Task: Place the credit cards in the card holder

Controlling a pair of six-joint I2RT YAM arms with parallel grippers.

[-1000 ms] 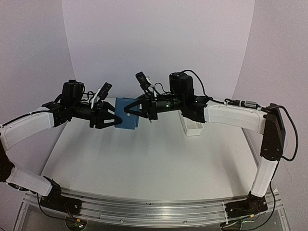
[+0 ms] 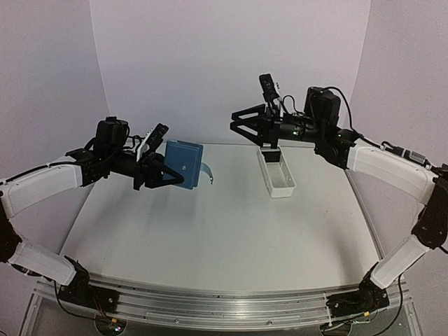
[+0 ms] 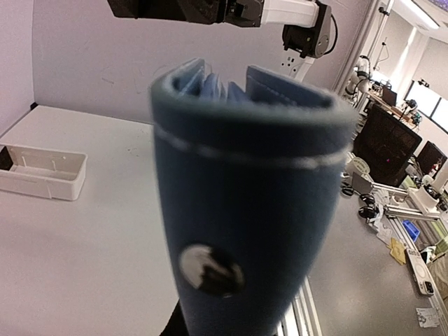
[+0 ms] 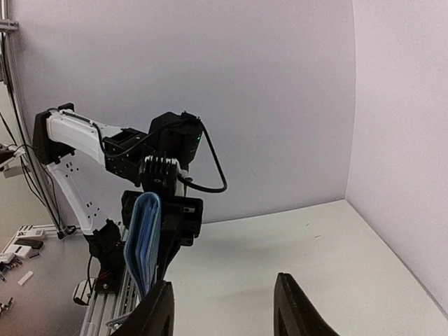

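A blue card holder [image 2: 183,162] with a snap and a loose strap is held up over the left half of the table by my left gripper [image 2: 168,175], shut on it. In the left wrist view the holder [image 3: 252,182] fills the middle, its top edge toward the camera with blue inner folds showing. My right gripper [image 2: 238,120] is raised at the right, open with nothing between its fingers; its two fingertips [image 4: 287,294] show apart in the right wrist view. I cannot make out any credit cards.
A white tray [image 2: 283,189] with a dark item at its back end stands at the back right, below my right arm. The rest of the white table [image 2: 217,238] is clear, with walls at back and sides.
My right gripper has let go of the card holder and moved up and right, away from it. My left gripper has moved onto the holder and holds it.
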